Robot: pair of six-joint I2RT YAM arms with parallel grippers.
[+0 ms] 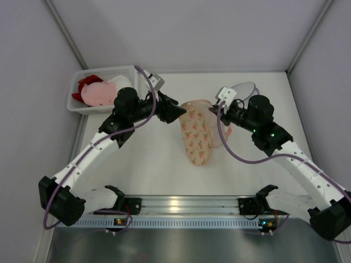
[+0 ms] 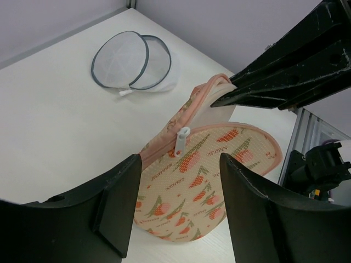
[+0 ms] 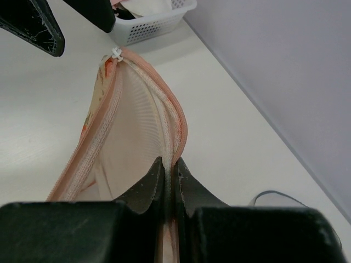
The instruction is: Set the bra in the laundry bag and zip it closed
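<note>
A peach laundry bag with printed shapes (image 1: 196, 139) hangs over the table in the middle. My right gripper is shut on its zipped edge, which rises in the right wrist view to a small white zip end (image 3: 116, 55). My left gripper is part open at that edge, its fingers either side of the white zipper pull (image 2: 181, 139), not visibly closed on it. In the top view it sits just left of the bag's upper corner. I cannot tell whether a bra is inside.
A white basket (image 1: 79, 106) with red, pink and white fabric sits at the back left. A white mesh bag with dark rim (image 2: 118, 63) lies on the table at the back right. The front middle of the table (image 1: 164, 175) is clear.
</note>
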